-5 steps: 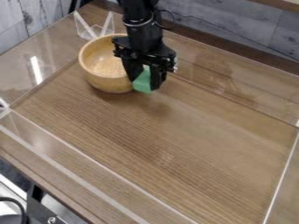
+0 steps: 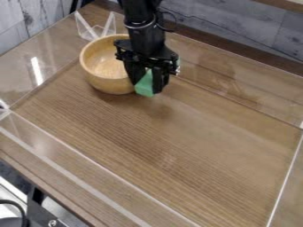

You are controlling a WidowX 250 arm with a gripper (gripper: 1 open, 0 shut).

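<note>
A black robot arm reaches down from the top of the camera view to my gripper [image 2: 147,74], which is shut on a small green object [image 2: 145,86]. The object is held low, beside the right edge of a tan wooden bowl [image 2: 97,62]. The gripper's fingers partly hide both the object and that side of the bowl.
The light wooden tabletop [image 2: 166,160] is clear in the front and on the right. Pale clear plastic pieces stand at the back left. Grey panels border the back, and cables lie beyond the lower left edge.
</note>
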